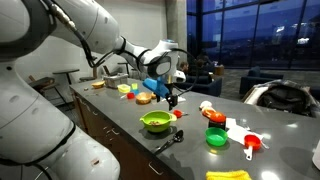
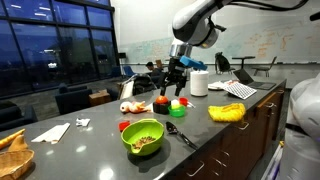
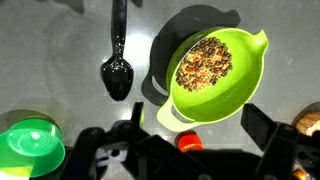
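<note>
My gripper is open, its black fingers spread wide with nothing between them. It hangs above the counter, as the first exterior view shows (image 1: 172,98). A light green bowl (image 3: 240,82) with one handle and a spout lies beneath it, partly filled with small brown, orange and pale pieces. In the second exterior view the same bowl (image 2: 146,130) stands clear below the gripper (image 2: 173,86). A black spoon (image 3: 117,72) rests on the counter beside the bowl, apart from it.
A smaller green bowl (image 1: 215,137) and a red cup (image 1: 252,142) stand farther along the counter. A yellow cloth (image 2: 228,112) lies close to the arm's side. A small red object (image 3: 188,142) is near the green bowl's handle. A basket (image 2: 14,160) sits at the far left.
</note>
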